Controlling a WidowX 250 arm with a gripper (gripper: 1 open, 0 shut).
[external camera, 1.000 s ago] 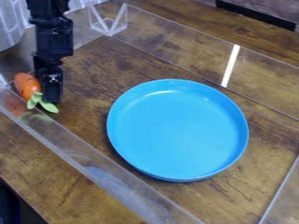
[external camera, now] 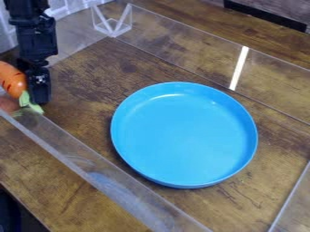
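My black gripper (external camera: pixel 32 89) is at the far left edge of the view, low in the corner of the clear-walled enclosure. An orange toy carrot (external camera: pixel 13 82) with pale green leaves is right at its fingers, partly cut off by the frame edge. Whether the fingers touch or grip it is hard to tell. A large blue plate (external camera: pixel 184 136) lies on the wooden surface to the right.
Transparent walls (external camera: pixel 97 177) run along the lower left and across the back. The wooden floor (external camera: pixel 91 77) between the gripper and the plate is bare. A clear plastic piece (external camera: pixel 111 23) is at the back.
My gripper has shifted left toward the frame edge, and the carrot has moved left and slightly up with it. The plate is unchanged.
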